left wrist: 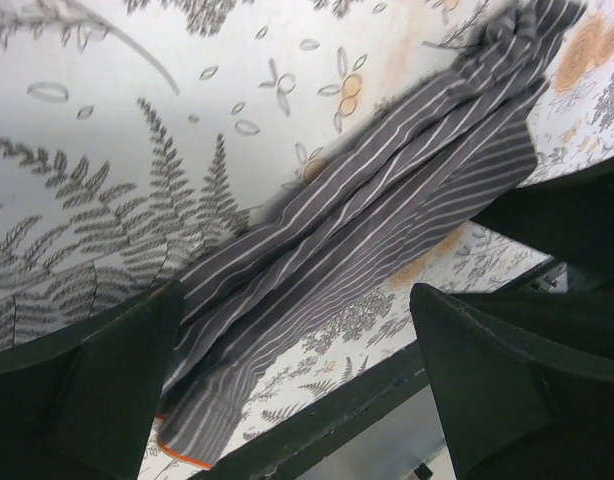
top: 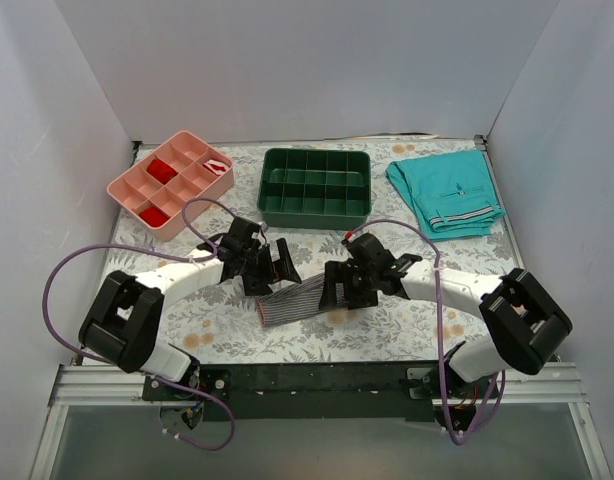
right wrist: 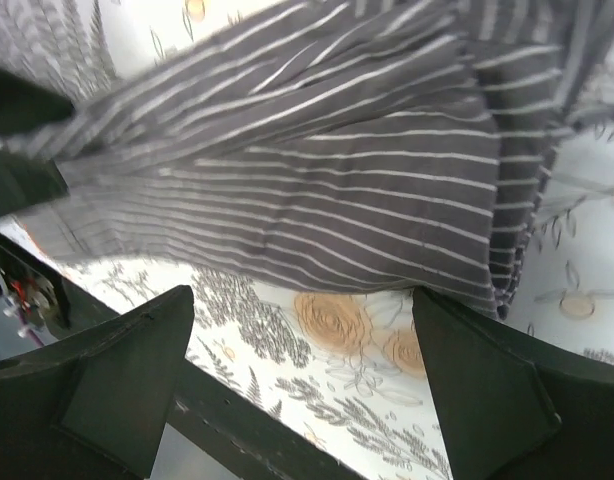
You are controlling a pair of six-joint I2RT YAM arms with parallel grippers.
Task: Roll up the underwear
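Note:
Grey underwear with white stripes (top: 292,303) lies folded into a long strip on the floral cloth, slanting up toward the right. In the left wrist view the striped underwear (left wrist: 317,240) runs diagonally, its upper edge bunched in ridges and an orange edge at its lower end. My left gripper (top: 274,277) is over the strip's left part, fingers (left wrist: 527,385) wide apart. Over the right end stands my right gripper (top: 344,287), also open; in the right wrist view the underwear (right wrist: 317,200) spreads between and beyond its fingers, unpinched.
Behind the work area stands an empty green divided box (top: 315,218). A pink divided box (top: 118,188) with red items is at the back left, and folded teal cloth (top: 445,190) at the back right. Bare floral cloth (top: 387,335) lies toward the front.

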